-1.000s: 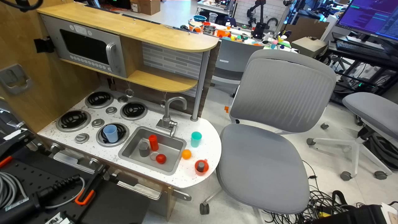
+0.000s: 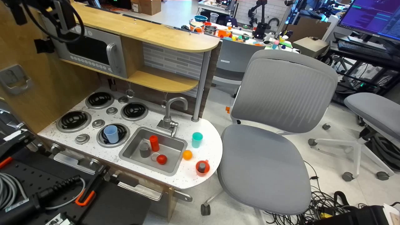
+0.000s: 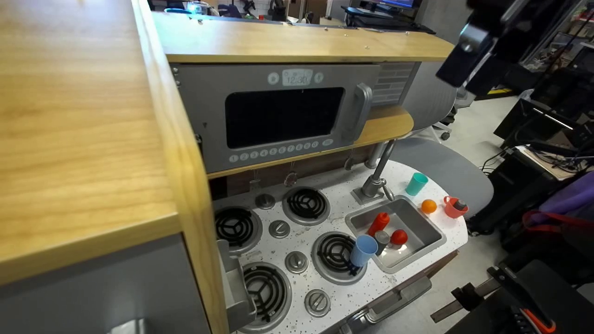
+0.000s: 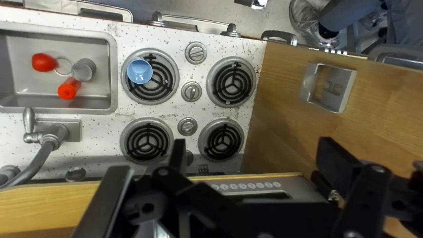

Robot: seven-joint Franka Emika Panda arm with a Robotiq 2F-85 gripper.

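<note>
My gripper is open in the wrist view, its dark fingers wide apart with nothing between them. It hangs high above the toy kitchen, and part of it shows blurred at the upper right of exterior view 2. A blue cup (image 2: 111,134) stands on the front burner nearest the sink. Inside the sink (image 2: 127,152) are a red bottle (image 2: 154,143), a grey cup (image 2: 144,150) and a red round object (image 2: 161,159). On the counter's rounded end are a teal cup (image 2: 197,139), an orange ball (image 2: 187,155) and a red cup (image 2: 198,172) with something dark inside.
Above the burners, the microwave (image 3: 312,144) and wooden shelf (image 3: 392,123) overhang the back of the counter. The faucet (image 2: 167,112) rises behind the sink. A tall wooden side panel (image 4: 285,131) closes one end. Three burners are bare. A grey chair (image 2: 262,168) stands beside the counter.
Dark parts of the arm, with a looping cable, have come down into the upper left of exterior view 1, in front of the microwave. The objects on the counter and in the sink have not moved.
</note>
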